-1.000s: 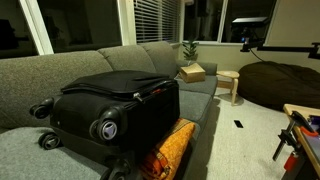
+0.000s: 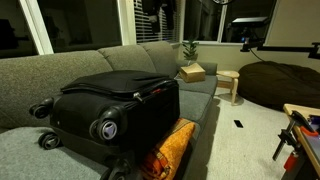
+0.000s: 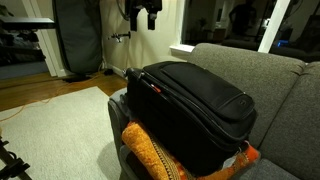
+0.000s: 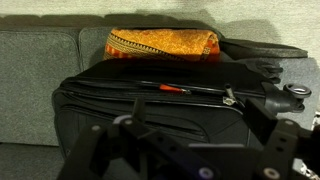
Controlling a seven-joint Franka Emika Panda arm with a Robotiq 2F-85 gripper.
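Observation:
A black soft-sided suitcase (image 2: 120,85) lies on its side on the grey couch, its wheels toward the near left in exterior view 1. Partly beneath it, along the seat's front edge, is an orange patterned cloth or cushion (image 3: 152,155). In the wrist view the suitcase (image 4: 185,75) spreads below me, with zippers and a small red tag (image 4: 174,89) showing; the orange fabric (image 4: 163,43) peeks out past its edge. My gripper hangs above the suitcase, open, with nothing between its fingers. Only its lower end appears at the top of exterior view 2.
The couch backrest (image 3: 245,55) rises behind the suitcase. Farther along the couch sits a cardboard box (image 2: 192,73) with a plant. A small round stool (image 2: 227,80) and a dark beanbag (image 2: 280,85) stand beyond. Carpet (image 2: 235,140) in front is mostly clear.
My gripper was out of exterior view 1 a second ago; it has come into its top edge, above the suitcase. The suitcase and the orange fabric have not moved.

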